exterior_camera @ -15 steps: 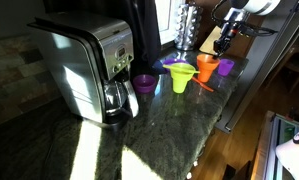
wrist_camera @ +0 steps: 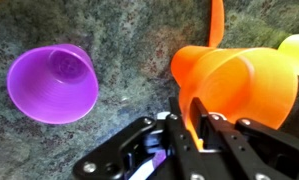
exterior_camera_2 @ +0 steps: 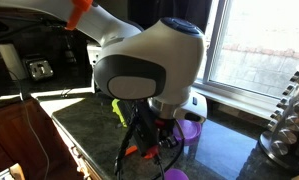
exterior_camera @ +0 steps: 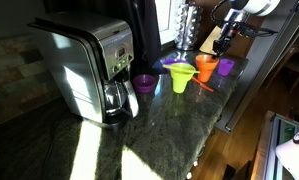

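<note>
The orange cup (wrist_camera: 247,88) lies in the right half of the wrist view, its mouth facing the camera. My gripper is at its near rim. The fingers stand a little apart, with the orange rim showing between them; firm contact cannot be made out. In exterior view 1 the gripper (exterior_camera: 221,46) hangs just above and behind the orange cup (exterior_camera: 205,68). A purple cup (wrist_camera: 52,84) stands apart on the left of the wrist view, and in exterior view 1 this purple cup (exterior_camera: 225,67) is right of the orange one. In exterior view 2 the arm covers most cups.
A yellow-green cup (exterior_camera: 181,79) stands close beside the orange one, with an orange utensil (exterior_camera: 202,85) near it. Another purple cup (exterior_camera: 144,84) is by the coffee maker (exterior_camera: 101,72). The front of the dark counter (exterior_camera: 154,150) is clear.
</note>
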